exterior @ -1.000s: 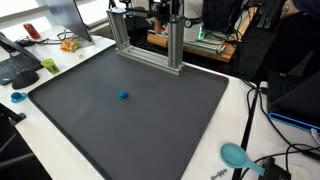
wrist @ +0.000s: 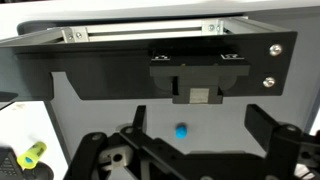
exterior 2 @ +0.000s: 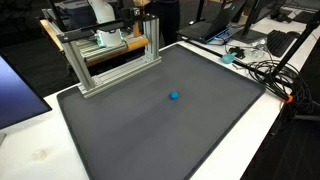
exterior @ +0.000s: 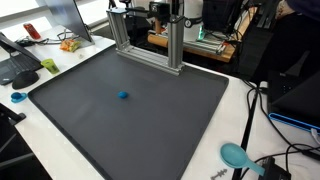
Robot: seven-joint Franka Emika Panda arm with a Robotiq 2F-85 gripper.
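Note:
A small blue object shows below my gripper in the wrist view. In exterior view 1 the blue object lies on the dark grey mat, and in exterior view 2 the blue object is right of the metal frame. My gripper is open, its dark fingers spread wide with nothing gripped between them. A black panel with a block-like handle crosses the wrist view just ahead of the fingers. The gripper cannot be made out clearly in the exterior views.
An aluminium frame stands at the mat's edge. Off the mat lie a teal object and cables. A yellow-green object shows at the wrist view's lower left. Most of the mat is bare.

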